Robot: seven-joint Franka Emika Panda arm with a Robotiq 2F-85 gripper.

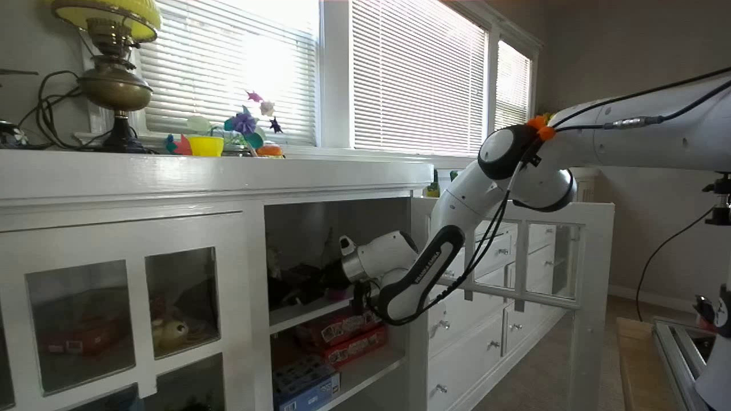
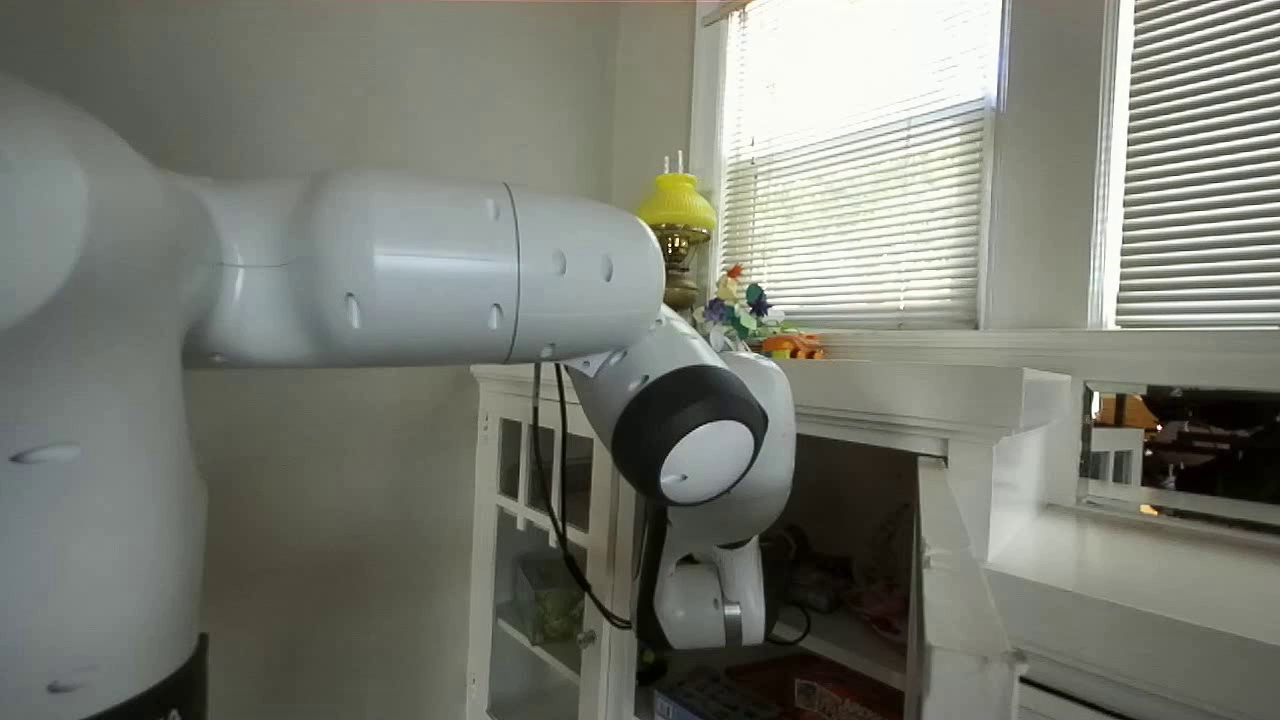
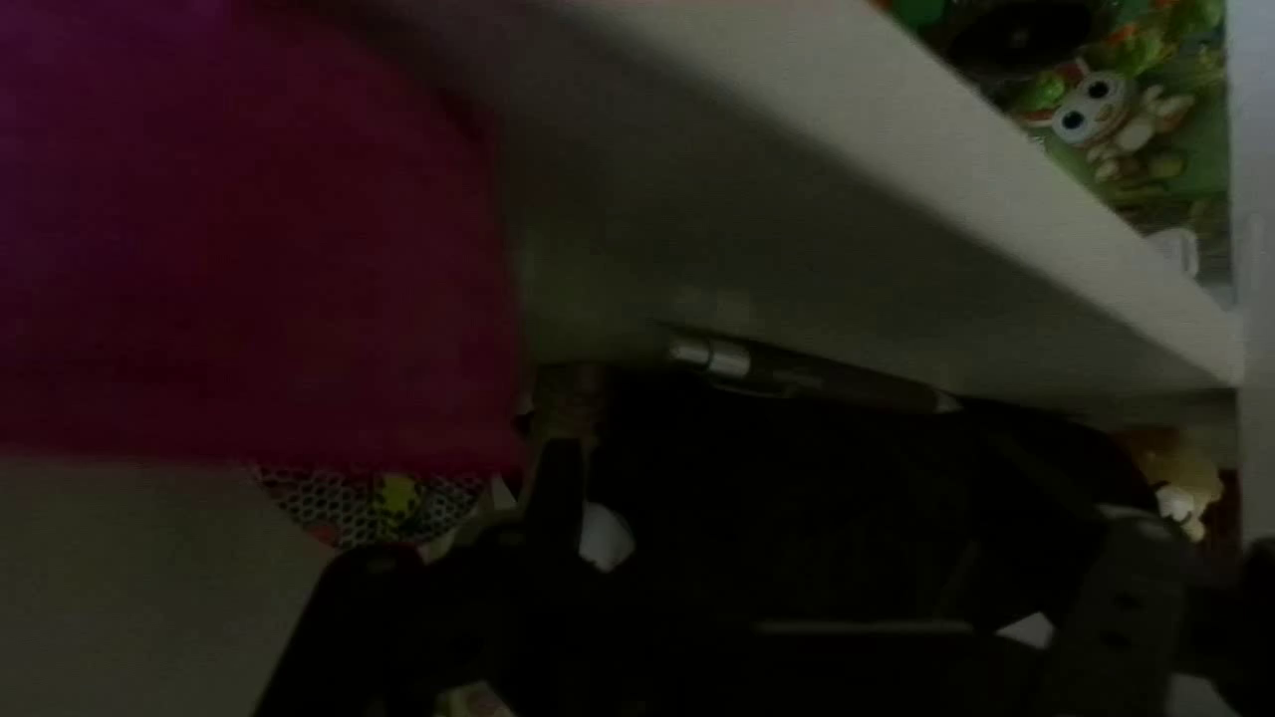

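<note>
My gripper is inside the open cabinet, low in the wrist view, and its dark fingers are spread wide apart. A black object, too dark to identify, shows beyond and between them. Past it lies a pen-like dark stick with a silver end, against a pale surface. A magenta item fills the upper left, close to the camera. In exterior view 1 the gripper is a dark shape just above the upper shelf, hard to separate from the dark things there.
The cabinet's glass door stands swung open to the right of the arm. Red boxes and a blue box sit on the shelf below. A yellow-shaded lamp and colourful decorations stand on the cabinet top.
</note>
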